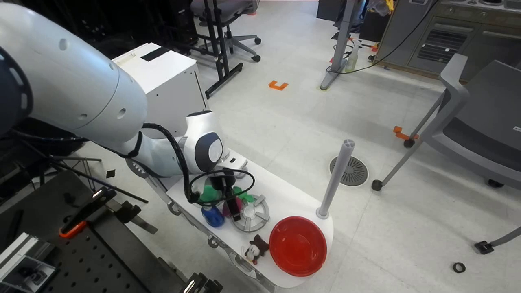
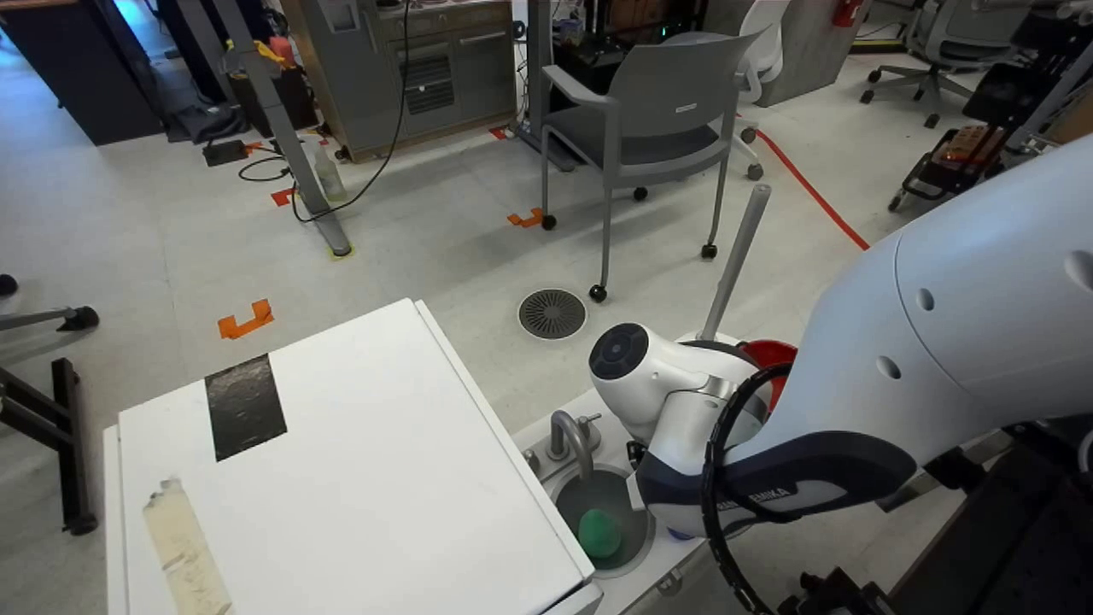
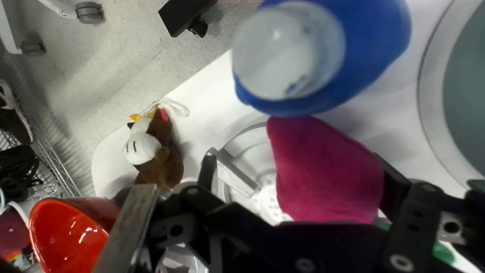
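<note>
My gripper (image 1: pixel 233 209) is low over the white counter, beside the grey burner grate (image 1: pixel 263 209). In the wrist view its fingers stand wide apart, with one finger (image 3: pixel 208 172) on the left and the other (image 3: pixel 393 185) on the right. A magenta soft-looking object (image 3: pixel 325 177) lies in the span between them, close up to the right finger; whether they touch I cannot tell. Behind it stands a blue bottle with a white cap (image 3: pixel 382 32). In the first exterior view the arm partly covers the magenta object.
A red bowl (image 1: pixel 298 246) and a brown-and-white plush toy (image 1: pixel 257 248) sit toward the counter's end, near a grey upright post (image 1: pixel 336 178). A green object (image 2: pixel 599 534) is in the round sink (image 2: pixel 635 543), under a curved faucet (image 2: pixel 575 439). Another green item (image 1: pixel 245 195) lies near the grate.
</note>
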